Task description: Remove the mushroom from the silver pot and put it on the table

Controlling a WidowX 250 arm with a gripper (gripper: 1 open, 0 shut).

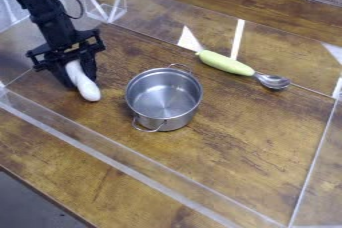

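Observation:
A pale, elongated mushroom [86,84] hangs from my gripper [76,63], which is shut on its upper end. Its lower tip is close to the wooden table [241,147], left of the pot; whether it touches the surface I cannot tell. The silver pot [163,97] stands upright near the centre, and its inside looks empty. Part of the mushroom is hidden by the black fingers.
To the right of the pot's far side lies a spoon [273,81] with a pale green handle. Clear walls edge the workspace at left and front. Bare table surrounds the pot.

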